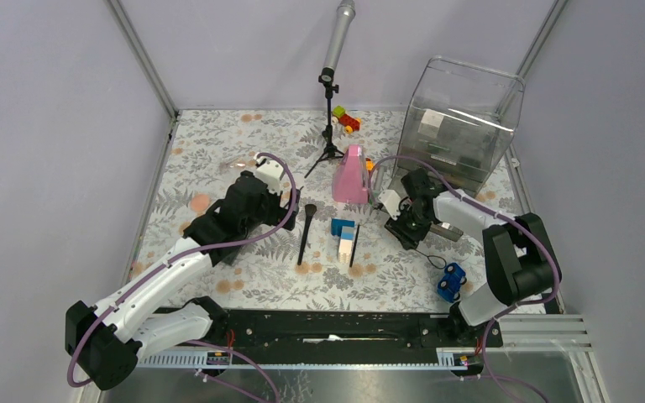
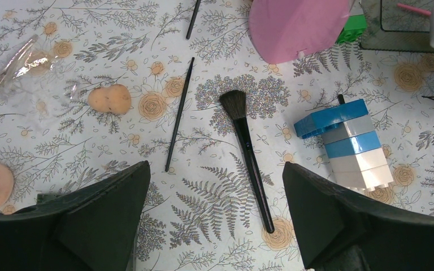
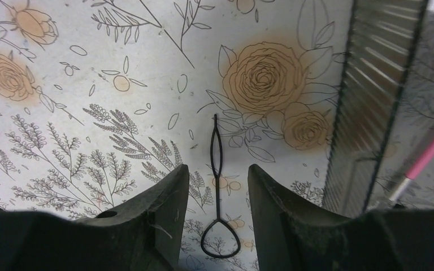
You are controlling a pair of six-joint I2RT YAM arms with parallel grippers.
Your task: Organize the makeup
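A black makeup brush [image 1: 307, 222] lies mid-table; the left wrist view shows it [image 2: 248, 158] and a thin dark pencil [image 2: 178, 116]. A clear acrylic organizer [image 1: 458, 117] stands back right, with a pink-handled item [image 3: 429, 147] inside. My open, empty right gripper hovers over a thin black wire tool [image 3: 217, 197] beside the organizer's edge. My left gripper is open and empty above the left-middle table.
A pink case [image 1: 351, 176], a camera stand [image 1: 328, 117], toy bricks [image 2: 353, 164] and a blue toy car [image 1: 450, 282] share the table. A plastic bag [image 2: 22, 68] lies left.
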